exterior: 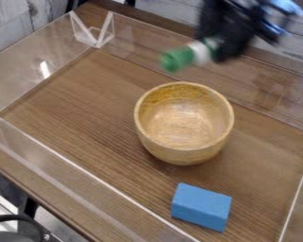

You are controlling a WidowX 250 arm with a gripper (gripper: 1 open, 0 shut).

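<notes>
My gripper (204, 47), dark and motion-blurred, is at the top centre-right of the camera view, shut on a green and white cylindrical object (187, 54), also blurred. It is above and behind a tan oval bowl (182, 139), which looks empty. A blue block (203, 206) lies on the wooden floor at the front right.
The wooden floor (79, 128) is clear on the left, bordered by clear walls. A clear plastic triangular piece (91, 28) is at the back left. Something blue shows at the top right edge.
</notes>
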